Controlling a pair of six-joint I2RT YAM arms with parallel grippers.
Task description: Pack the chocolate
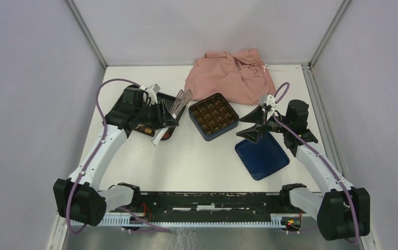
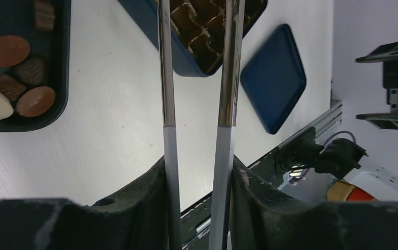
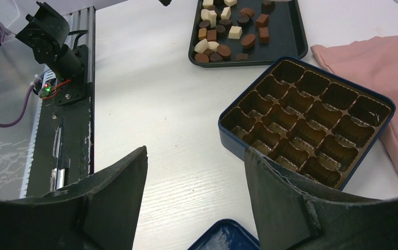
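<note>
My left gripper [image 1: 168, 119] is shut on a pair of metal tongs [image 1: 180, 100], lifted near the right side of the chocolate tray. In the left wrist view the two tong arms [image 2: 169, 104] run up out of frame, so I cannot tell whether anything is between their tips. The black tray [image 3: 285, 47] holds several brown, dark and cream chocolates [image 3: 235, 32]. Right of it stands the box with a divided insert [image 3: 311, 120]; its visible compartments look empty. My right gripper [image 1: 244, 128] stands open above the dark blue lid [image 1: 261, 160], its fingers apart with nothing between them.
Behind the box lies a crumpled pink cloth [image 1: 230, 75]. The white table [image 1: 196, 166] is clear in front of the tray and box. A black rail [image 1: 212, 200] runs along its front edge.
</note>
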